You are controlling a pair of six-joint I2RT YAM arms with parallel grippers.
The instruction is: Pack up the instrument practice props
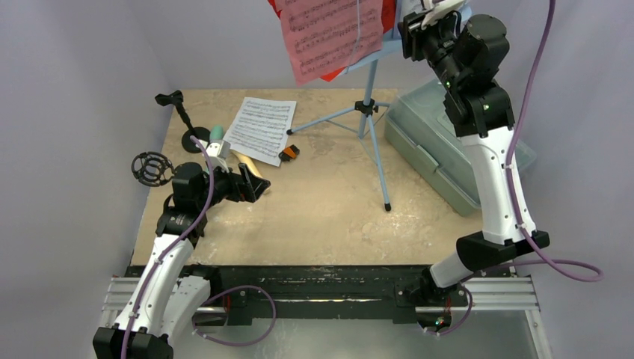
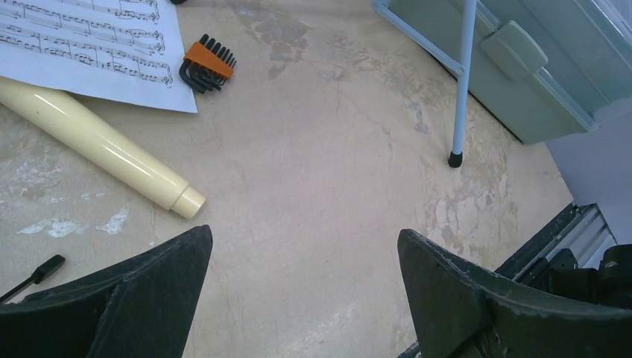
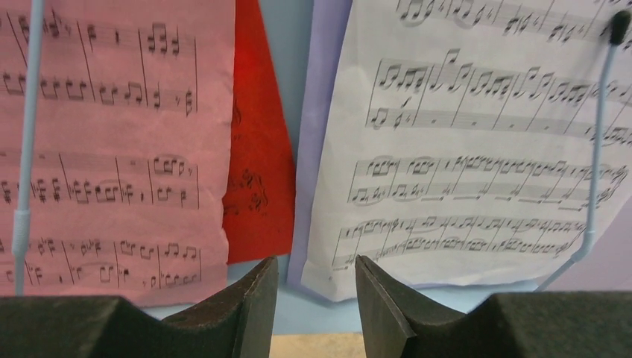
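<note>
The blue music stand [image 1: 367, 90] stands at the back, holding pink sheet music [image 3: 112, 149], a red sheet [image 3: 257, 209] and white sheet music [image 3: 469, 134] under wire holders. My right gripper is raised at the tray's lower edge beside the white sheet, open with nothing held. My left gripper [image 1: 254, 183] hangs open over the left of the table. Below it lie a cream tube [image 2: 104, 145], a loose white music page [image 2: 82, 52] and an orange-black clip-like object [image 2: 210, 61].
A green lidded box [image 1: 430, 157] sits at the right behind the stand's leg. A black stand [image 1: 193, 138] and a black ring mount [image 1: 149, 168] are at the left. The table's front middle is clear.
</note>
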